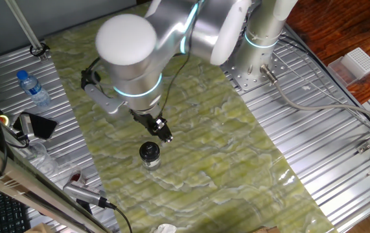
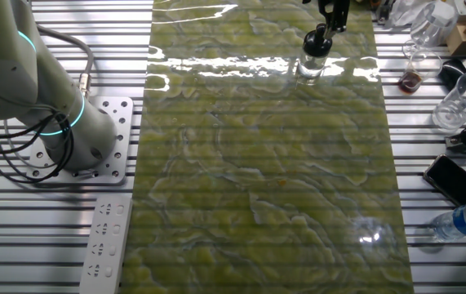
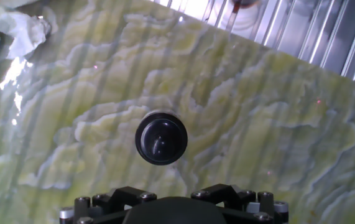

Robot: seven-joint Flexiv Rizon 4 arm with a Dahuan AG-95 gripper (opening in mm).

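Note:
A small clear bottle or jar with a black rounded cap [image 1: 150,151] stands upright on the green marbled mat [image 1: 217,168]. In exterior view 2 its clear body [image 2: 310,67] shows under the dark cap. My gripper [image 1: 165,136] hangs close beside the jar, towards the robot's base, and is not around it. Seen from the wrist, the black cap [image 3: 161,139] lies ahead of the gripper, near the middle of the picture. The black fingers [image 3: 112,200] sit spread at the lower edge, open, with nothing held between them.
A water bottle [image 1: 34,88], a phone [image 1: 43,126] and clear cups [image 2: 459,102] line the slatted metal table beyond the mat. Crumpled white material [image 3: 17,28] lies at one mat corner. A power strip [image 2: 106,243] is near the base. Most of the mat is bare.

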